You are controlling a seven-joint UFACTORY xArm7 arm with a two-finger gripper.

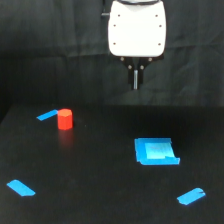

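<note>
A small red block (65,119) stands on the dark table at the left. The blue open-topped box (157,151) sits right of centre, with a lighter blue inside. High above the table, near the back, hangs my gripper (136,84) below the white arm body (137,30). Its thin dark fingers point down and are close together against the black backdrop; whether a gap lies between them is too small to tell. Neither the block nor the box is touched by it.
Blue tape strips lie flat at the back left (48,115), front left (20,188) and front right (191,196). Between block and box the black table is bare. A dark curtain (50,60) hangs behind.
</note>
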